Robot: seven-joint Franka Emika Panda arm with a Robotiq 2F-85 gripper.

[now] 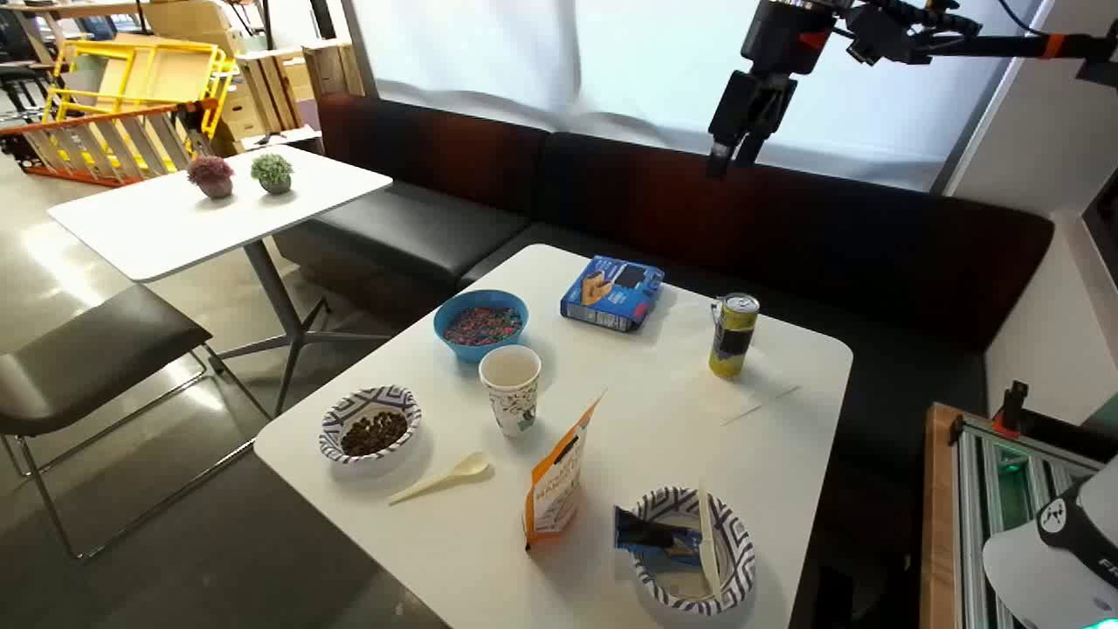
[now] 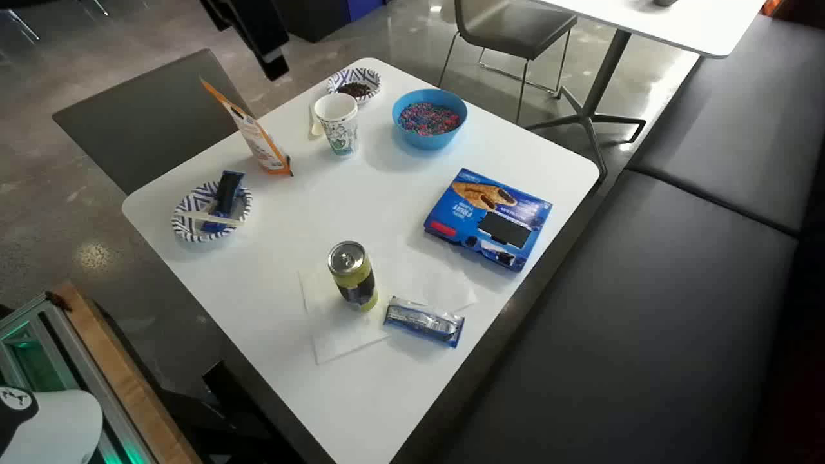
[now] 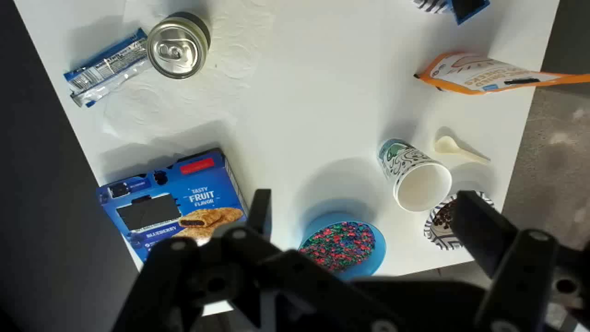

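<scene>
My gripper is open high above the white table, its fingers wide apart with nothing between them. In the wrist view a blue bowl [image 3: 376, 257] of colourful bits lies below the gap. To its left is a blue snack box [image 3: 166, 202]; to its right stands a patterned paper cup [image 3: 406, 166]. A small patterned bowl [image 3: 442, 235] with brown pieces is partly hidden by the right finger. The yellow-green can [image 2: 352, 278] stands upright on a paper towel [image 2: 332, 332], with a wrapped bar [image 2: 423, 321] beside it. An orange-and-white pouch [image 1: 555, 487] stands near one edge.
A patterned bowl [image 1: 741, 556] holds a blue wrapper [image 1: 655, 536] and a pale utensil. One cream spoon [image 1: 445, 477] lies near the cup. The table's middle is bare. A dark bench [image 2: 657, 332] runs along one side.
</scene>
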